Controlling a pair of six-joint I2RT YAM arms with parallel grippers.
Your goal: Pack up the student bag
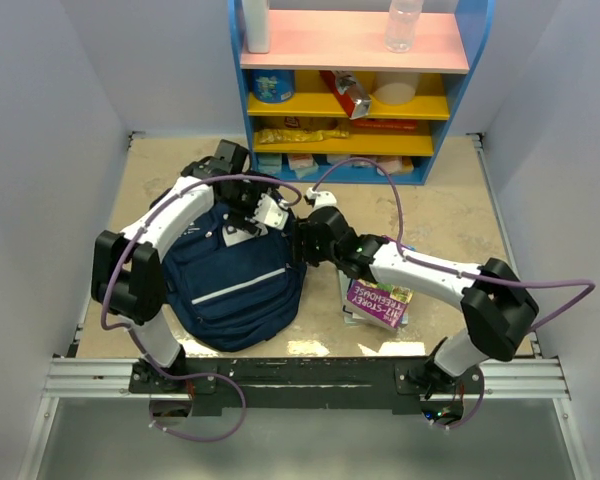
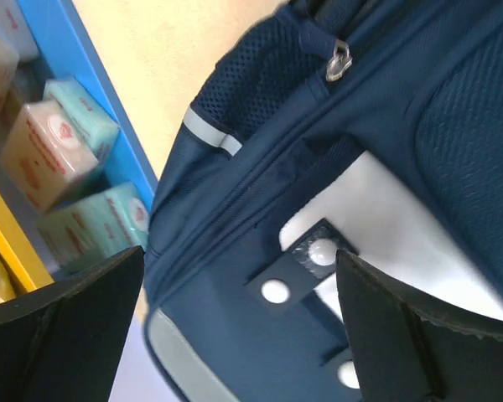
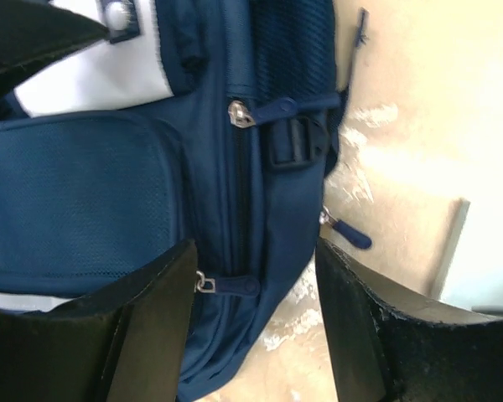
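The dark blue student bag (image 1: 225, 310) lies flat on the floor at left, a white stripe across its front. My left gripper is open over the bag's upper part, beside a white patch (image 2: 386, 226) and the side edge. At the bag's right edge, my right gripper stands open around a zipper pull (image 3: 235, 286), with no grip on it showing. More zipper pulls (image 3: 272, 110) and a black buckle (image 3: 296, 142) show along that side. Books (image 1: 378, 302) with purple covers lie right of the bag, partly hidden by my right arm.
A blue shelf unit (image 1: 242, 110) with yellow shelves stands behind, holding a blue can (image 1: 273, 86), a red box (image 1: 347, 94), yellow packets (image 1: 305, 135) and small boxes. A clear bottle (image 1: 403, 25) is on top. Floor (image 1: 460, 210) at far right is bare.
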